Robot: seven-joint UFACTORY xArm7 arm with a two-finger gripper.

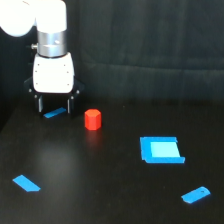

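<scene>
On the black table stands a small red hexagonal block [92, 120], left of the middle. My gripper [54, 104] hangs low to the left of the block, its two dark fingers spread apart with nothing seen between them. Beneath it a blue tape strip [54, 112] lies on the table. Farther right, a blue-taped square with a pale centre [163, 149] is flat on the surface, and nothing rests on it.
More blue tape strips mark the table, one at the front left [26, 183] and one at the front right [196, 195]. A dark curtain [150, 50] closes off the back. Open table lies between the block and the taped square.
</scene>
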